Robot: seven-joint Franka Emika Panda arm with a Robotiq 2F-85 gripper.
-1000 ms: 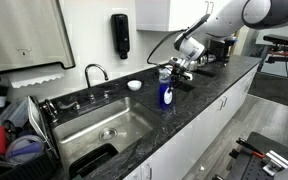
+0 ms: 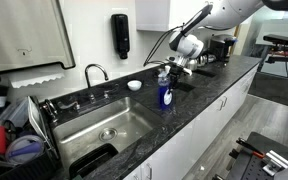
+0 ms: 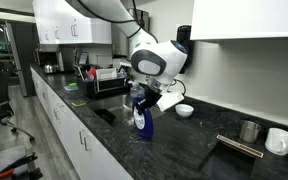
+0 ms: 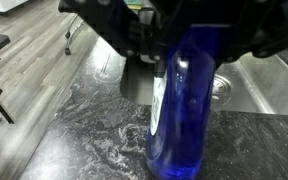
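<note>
A blue bottle [image 4: 187,110] with a white label stands upright in the wrist view, its base at the dark speckled counter. Around its upper part my gripper is shut, the dark fingers on either side of it. Exterior view 1 has the bottle [image 2: 165,97] on the counter just right of the sink, with the gripper [image 2: 171,76] at its top. From the other side, the bottle [image 3: 144,122] appears near the counter's front edge, below the white arm [image 3: 156,62]. Whether its base touches the counter is hard to tell.
The steel sink [image 2: 94,137] lies left of the bottle. A white bowl [image 2: 134,85] sits near the wall. A metal canister [image 3: 249,131] and a white container [image 3: 279,141] stand farther along. Open counter [image 3: 184,150] lies beside the bottle.
The arm's white upper part has shifted slightly over the last second. The bottle and the gripper on it look nearly unmoved.
</note>
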